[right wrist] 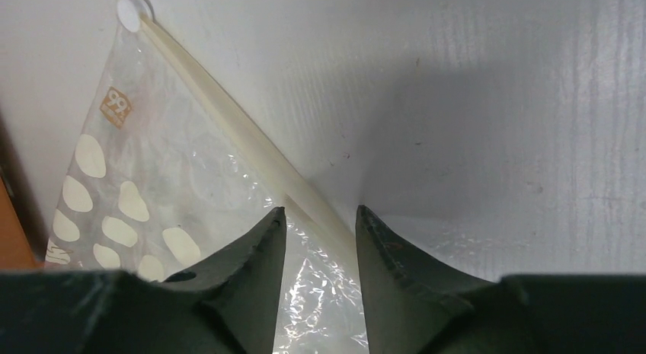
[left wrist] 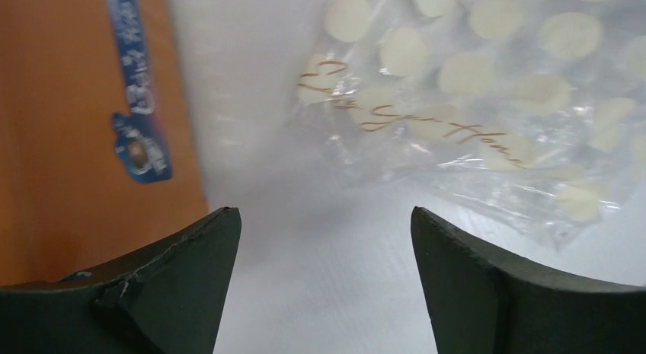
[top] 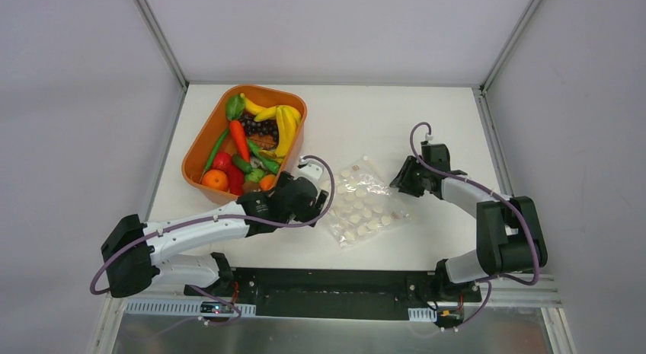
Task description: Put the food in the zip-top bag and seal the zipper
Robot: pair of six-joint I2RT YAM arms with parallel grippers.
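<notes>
A clear zip top bag (top: pixel 359 203) with pale dots lies flat on the table, between my two grippers. Its cream zipper strip (right wrist: pixel 236 133), with a white slider (right wrist: pixel 133 14) at the far end, runs diagonally through the right wrist view. My right gripper is open over the strip, its fingertips on either side of it. My left gripper is open, with only bare table showing between its fingers. It hovers between the bag's left edge and an orange basket (top: pixel 199 145) full of produce.
In the basket lie bananas (top: pixel 286 132), dark grapes (top: pixel 259 127), a red chili (top: pixel 238 138), an orange (top: pixel 215 179) and several green vegetables. White table is clear behind the bag and in front of it. Side walls bound the workspace.
</notes>
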